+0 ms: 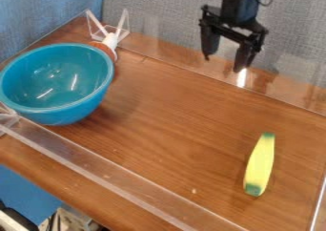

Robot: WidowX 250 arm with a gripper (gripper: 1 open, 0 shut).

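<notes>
The black gripper (pixel 227 51) hangs high at the back right in the camera view, its fingers open with nothing between them, apart from everything on the table. A teal bowl (pixel 53 94) sits at the left of the wooden table (pixel 152 149). A yellow corn or banana-like item (pixel 258 166) with green ends lies at the right front.
A white pronged object (pixel 107 36) with an orange part stands at the back left, behind the bowl. Clear strips run along the table's edges. The middle of the table is free, and textured walls enclose the back and left.
</notes>
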